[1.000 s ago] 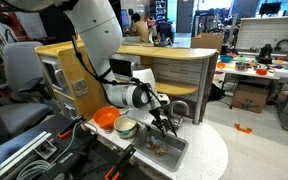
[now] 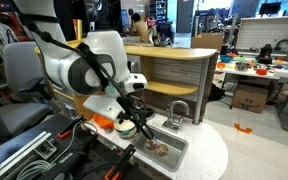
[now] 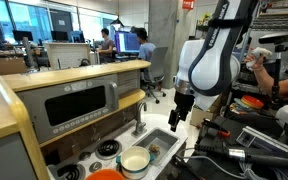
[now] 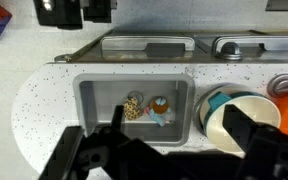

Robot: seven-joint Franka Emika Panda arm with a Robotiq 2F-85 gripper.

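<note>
Wide apart, the two fingers of my gripper hang above the counter, open and with nothing between them. Below in the wrist view is a grey sink [image 4: 87, 120] holding two small things: a tan, spotted one [image 4: 133, 106] and a brown one with blue and white parts [image 4: 160, 105]. A cream bowl with a teal outside [image 4: 246, 108] stands right of the sink, partly covered by a finger. In the second exterior view my gripper [image 3: 174, 116] is well above the sink, apart from everything.
An orange bowl [image 3: 106, 174] sits beside the cream bowl [image 3: 135, 160]. The faucet [image 2: 178, 110] rises behind the sink, and a wooden shelf unit [image 2: 169, 88] stands further back. White counter [image 2: 206, 140] right of the sink is clear.
My arm has lifted and come back to the left, away from the sink and towards the first exterior camera. The things in the sink appear to lie in the same place.
</note>
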